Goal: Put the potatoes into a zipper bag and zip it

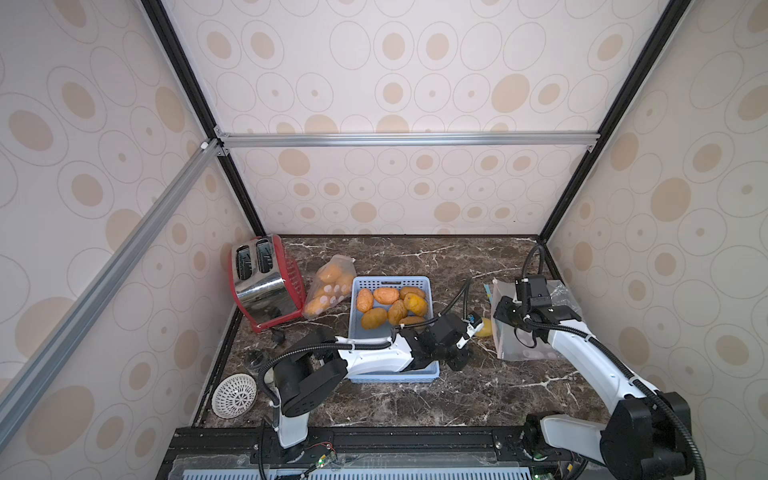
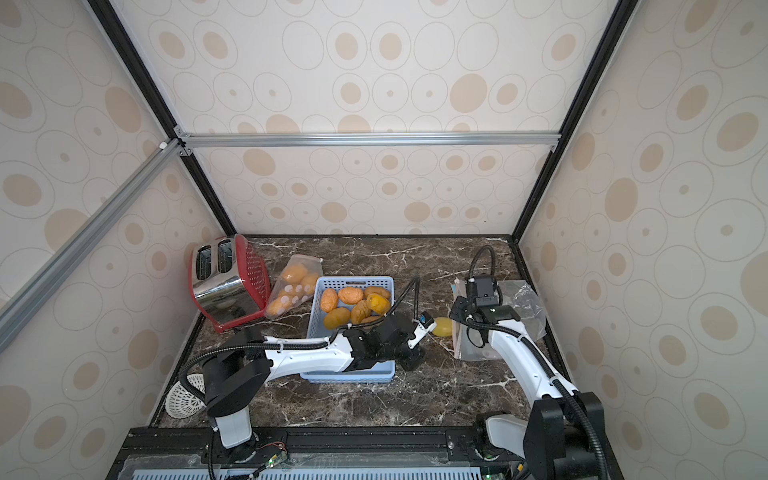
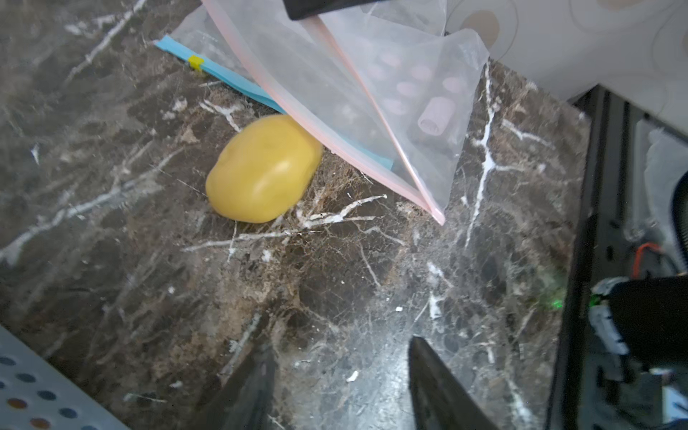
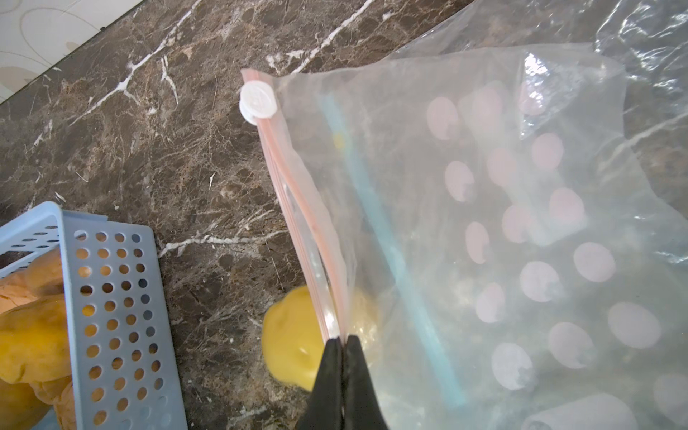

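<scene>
A yellow potato (image 3: 261, 168) lies on the counter at the mouth of a translucent zipper bag (image 4: 501, 251) with a pink seal. My left gripper stands open and empty, short of that potato, above the counter beside the blue basket. My right gripper is shut on the bag's pink-edged mouth, partly over the potato in its wrist view. More potatoes (image 1: 374, 318) sit in the blue basket (image 1: 356, 284).
A filled bag of potatoes (image 1: 328, 288) lies left of the basket, next to a red toaster (image 1: 268, 284). A white perforated dish (image 1: 233, 395) is at the front left. The back middle of the counter is clear.
</scene>
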